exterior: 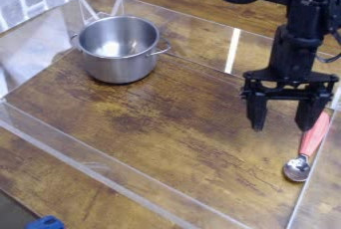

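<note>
My black gripper [284, 119] hangs over the right side of the wooden table [160, 143], its two fingers wide apart and empty, so it is open. Just right of it lies a spoon [314, 131] with a pink-red handle and a steel head toward the front, partly behind the right finger. A steel pot [120, 67] with two handles stands at the back left of the table.
The middle of the table is mostly bare. Clear strips or edges run along its sides. A small blue object [46, 222] sits at the bottom left corner, and a crumpled translucent sheet is at the far left.
</note>
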